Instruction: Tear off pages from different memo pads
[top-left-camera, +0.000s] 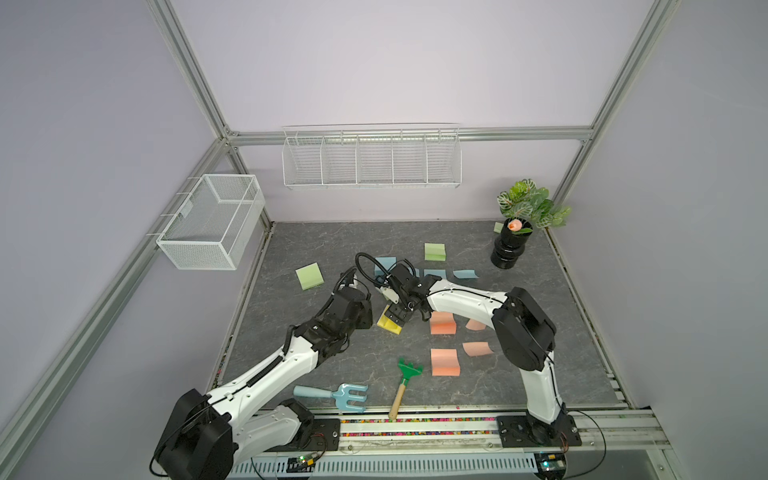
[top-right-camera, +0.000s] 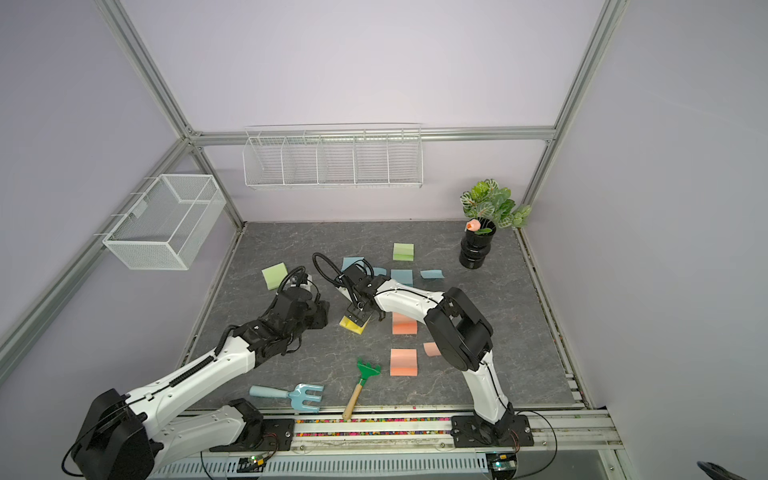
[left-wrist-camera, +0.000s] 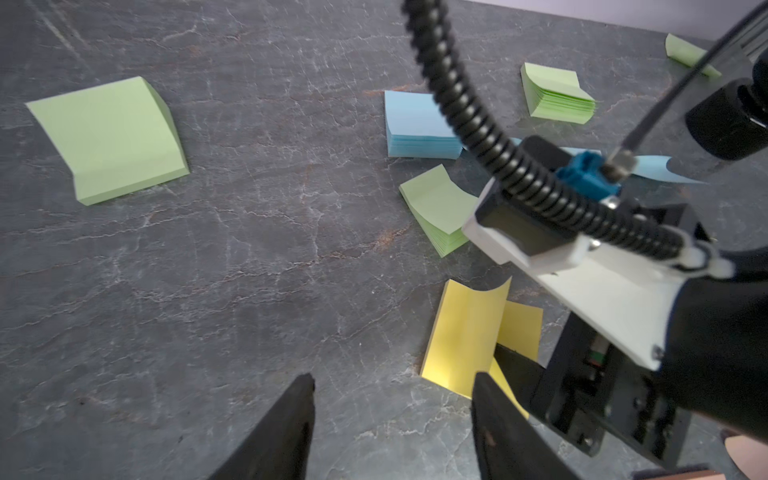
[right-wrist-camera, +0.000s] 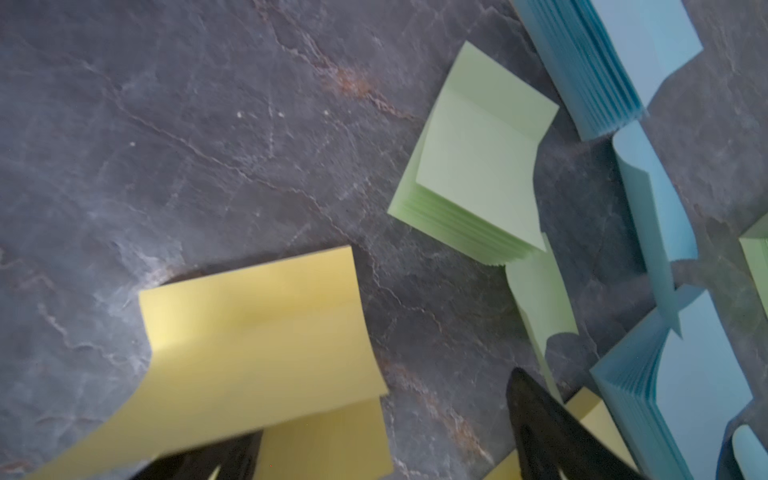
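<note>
A yellow memo pad (left-wrist-camera: 462, 332) (right-wrist-camera: 248, 336) lies mid-table, its top page lifted and curled. My right gripper is low at the pad, open, with a dark fingertip under the yellow page. My left gripper stands open with nothing between its fingers, to the left of that pad. Green pads (left-wrist-camera: 108, 140) (right-wrist-camera: 480, 168) and blue pads (left-wrist-camera: 417, 120) (right-wrist-camera: 680, 376) lie around and behind it; several loose curled pages lie among them. Pink pads (top-left-camera: 445, 361) sit toward the front right.
A black vase with a plant (top-left-camera: 506, 248) stands at the back right. A blue hand fork (top-left-camera: 330, 397) and a green rake (top-left-camera: 406, 376) lie along the front edge. Wire baskets (top-left-camera: 210, 240) hang on the walls. The table's left side is mostly clear.
</note>
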